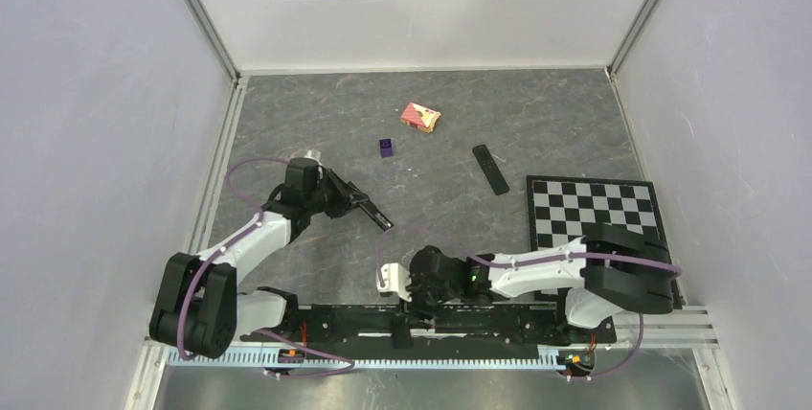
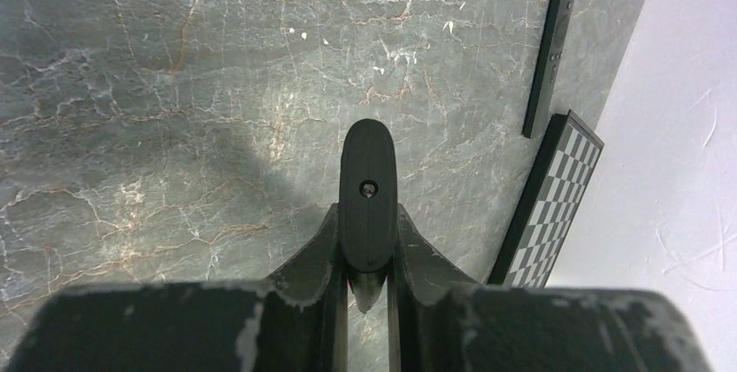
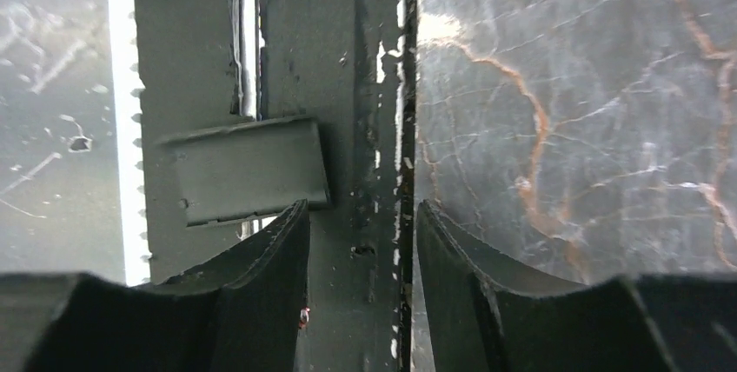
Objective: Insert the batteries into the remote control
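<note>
The black remote [image 1: 377, 216] is held by my left gripper [image 1: 349, 197] over the left-centre floor; in the left wrist view the remote [image 2: 368, 207] stands end-on between the shut fingers. My right gripper is over the black front rail, fingers part open with nothing between them. A dark rectangular plate [image 3: 251, 170], apparently the remote's battery cover, lies on that rail just left of the fingers. No batteries can be made out.
A second black remote [image 1: 490, 169] lies right of centre, beside a checkerboard [image 1: 594, 203]. A small purple box [image 1: 386, 148] and a red-yellow box [image 1: 420, 117] stand at the back. Centre floor is clear.
</note>
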